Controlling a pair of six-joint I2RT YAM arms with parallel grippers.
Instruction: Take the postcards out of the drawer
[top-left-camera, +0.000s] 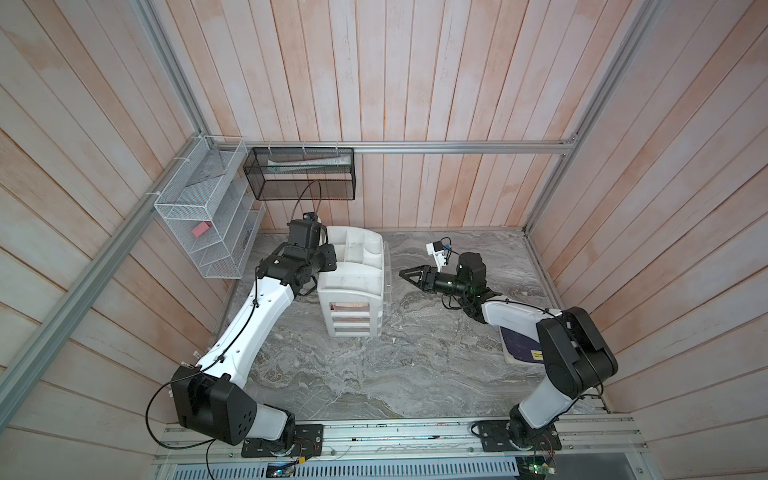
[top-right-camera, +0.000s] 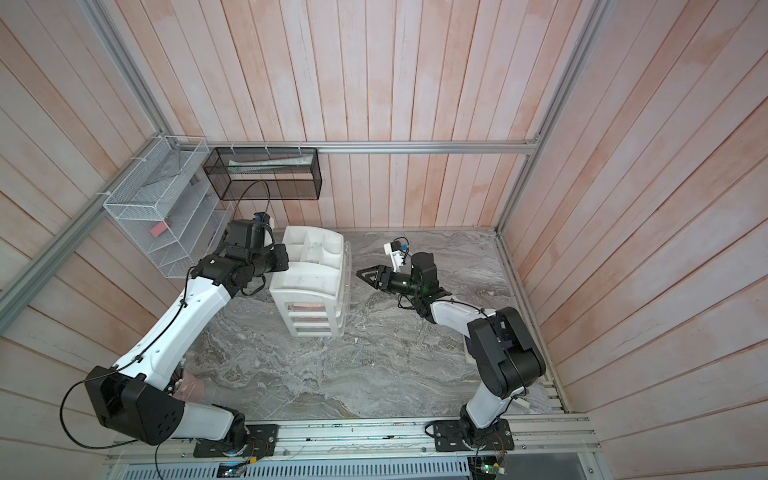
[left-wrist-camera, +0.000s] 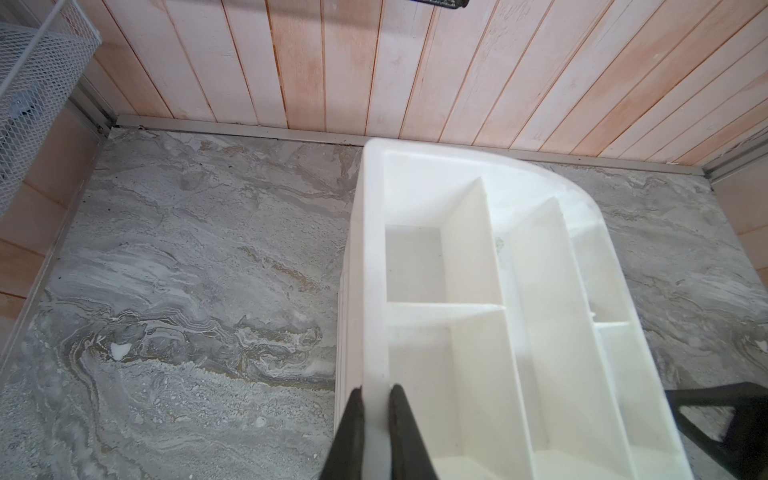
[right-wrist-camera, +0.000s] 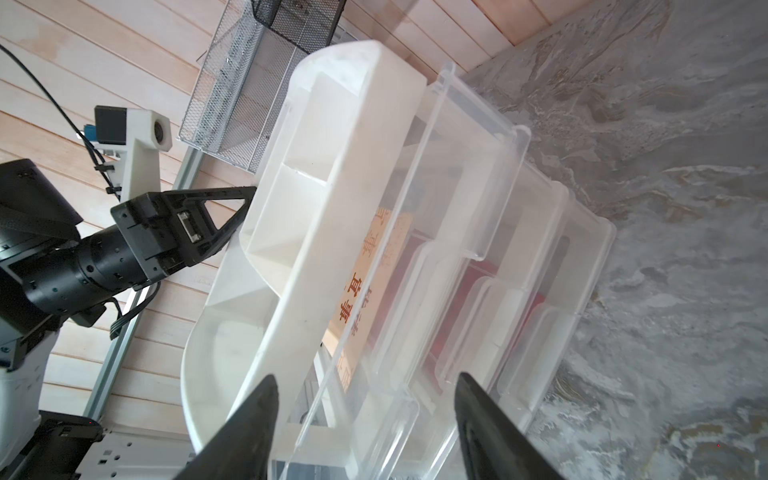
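Note:
A white drawer cabinet (top-left-camera: 352, 280) stands on the grey marbled surface, its clear drawers facing right. My left gripper is shut on the cabinet's left rim (left-wrist-camera: 375, 320), which runs between its fingers. In the right wrist view the top clear drawer (right-wrist-camera: 488, 160) sticks out a little, and orange-brown cards with dark lettering (right-wrist-camera: 372, 280) show through its wall. My right gripper is part open just right of the cabinet, with nothing seen held between its fingers. Contact between it and the drawer is not seen.
Lower clear drawers (right-wrist-camera: 552, 264) hold something red. A black mesh basket (top-left-camera: 300, 173) hangs on the back wall, white wire shelves (top-left-camera: 209, 208) at the left. A dark purple item (top-left-camera: 521, 346) lies under the right arm. The front middle is free.

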